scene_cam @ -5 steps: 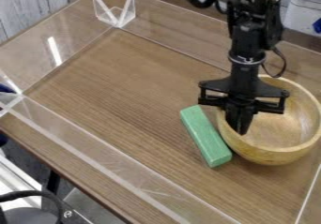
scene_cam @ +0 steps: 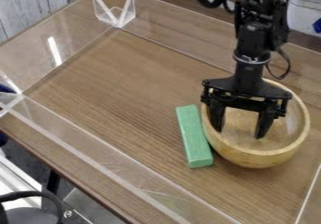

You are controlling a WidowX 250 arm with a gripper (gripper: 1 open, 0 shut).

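Note:
My gripper (scene_cam: 241,117) is lowered into a tan round bowl (scene_cam: 281,145) on the right side of the table, its two black fingers apart and open, with nothing clearly between them. A green rectangular block (scene_cam: 193,137) lies on the table just left of the bowl, beside its rim. The black arm above hides the back part of the bowl.
The wooden table (scene_cam: 100,97) is largely clear to the left and front. A small clear plastic piece (scene_cam: 114,11) stands at the back left. Dark hardware (scene_cam: 32,209) sits off the table's front-left edge.
The fingers now stand further apart and lower inside the bowl. The bowl has shifted slightly toward me and left, and the green block has moved left with it.

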